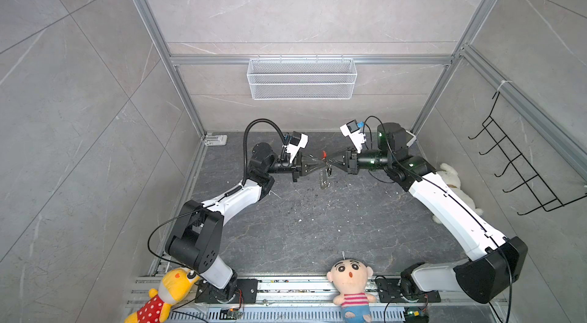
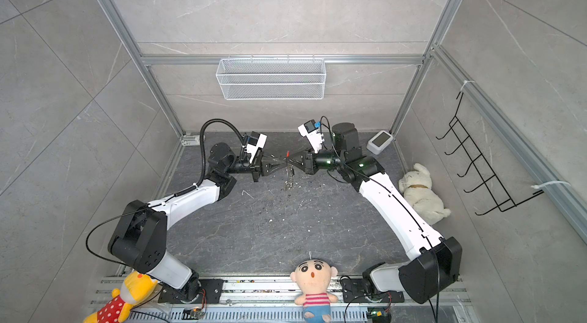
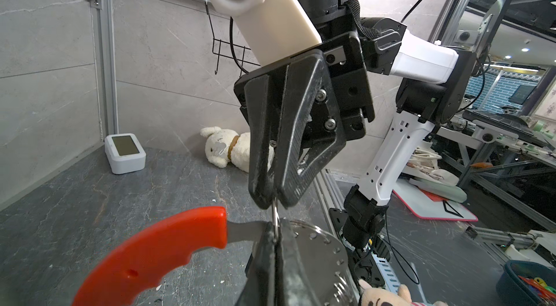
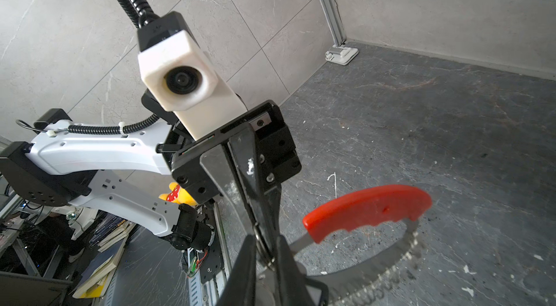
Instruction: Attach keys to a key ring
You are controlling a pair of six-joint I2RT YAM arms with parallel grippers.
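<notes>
My left gripper and right gripper meet tip to tip above the table's middle. A thin piece of metal shows between their tips; the left fingers are shut around it. The right fingers are close together; whether they grip it is unclear. A red-handled metal piece [image 3: 150, 253] hangs at the tips, with a curved, perforated metal part in the wrist views. In the top left view, small shiny metal bits [image 1: 325, 179] dangle below the red-handled metal piece; they cannot be told apart there.
The dark table [image 1: 275, 231] is mostly clear. A white plush toy [image 2: 425, 197] and a white device [image 2: 380, 142] stand at the right. A wire basket [image 1: 300, 78] and hook rack [image 1: 519, 167] hang on the walls. Dolls sit at the front edge.
</notes>
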